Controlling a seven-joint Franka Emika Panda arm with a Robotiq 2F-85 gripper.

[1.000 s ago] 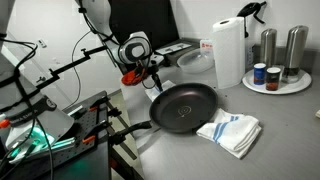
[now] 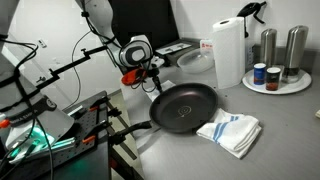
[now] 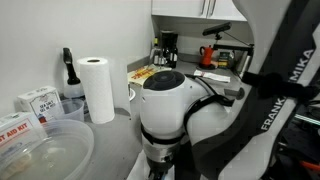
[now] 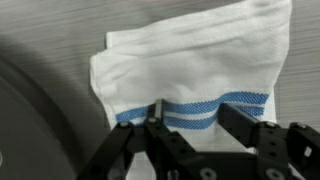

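Below my gripper in the wrist view lies a white cloth (image 4: 190,70) with blue stripes, slightly rumpled. The fingers (image 4: 236,121) are apart, with striped cloth visible beneath the gap. A dark frying pan (image 4: 35,130) fills the left edge of that view. In exterior view 1 the gripper (image 2: 156,89) is low, at the left rear of the pan (image 2: 185,107). A striped towel (image 2: 230,132) also lies flat to the right of the pan, away from the gripper. In exterior view 2 the fingertips are hard to make out over something white (image 3: 140,168).
A paper towel roll (image 2: 229,55) and a clear bowl (image 2: 196,61) stand behind the pan. A plate (image 2: 300,86) with jars and shakers sits at the back right. The grey counter (image 2: 285,140) is clear at the front right.
The hand has come down slightly over the last second, staying beside the pan. The pan and the towel on its right have not moved.
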